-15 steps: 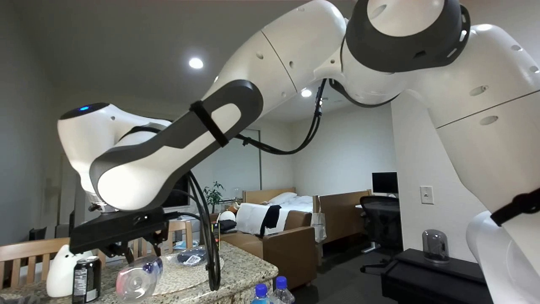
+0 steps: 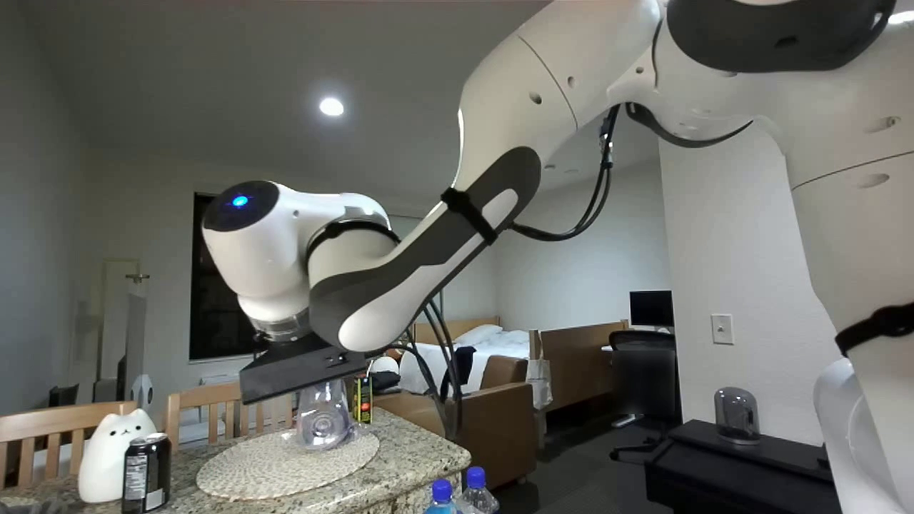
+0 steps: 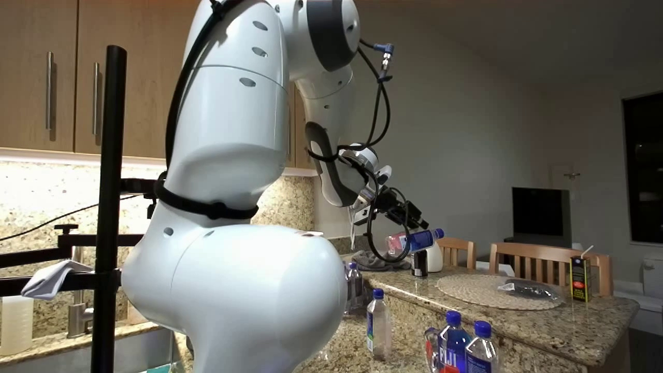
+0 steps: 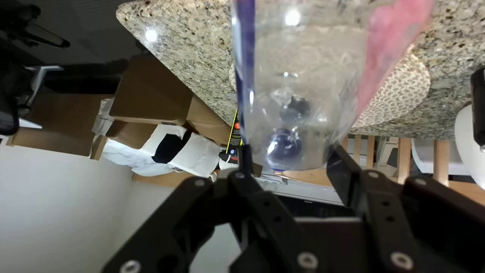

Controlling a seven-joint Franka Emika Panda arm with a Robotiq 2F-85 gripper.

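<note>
A clear plastic bottle (image 4: 300, 91) with blue and pink on its label lies between the fingers of my gripper, which is shut on it. In exterior view 2 the same bottle (image 3: 415, 241) is held tilted nearly sideways above the counter, its blue cap (image 3: 438, 233) pointing right. Exterior view 1 has the bottle (image 2: 323, 415) under the black hand, in line with the round woven placemat (image 2: 257, 467); the fingers are hidden there. On that placemat (image 3: 472, 292), a dark item in clear wrapping (image 3: 528, 289) shows in exterior view 2.
A white cat figure (image 2: 113, 454) and a black can (image 2: 146, 474) stand left of the placemat. At the counter's far end is a black-yellow carton (image 3: 579, 278). Several blue-capped bottles, one upright bottle (image 3: 377, 326) among them, stand on the lower counter.
In exterior view 1 the arm has swung right, carrying the bottle rightward and up from near the can to in front of the placemat. The hand's tilt has changed, and it now hides the wrapped item.
</note>
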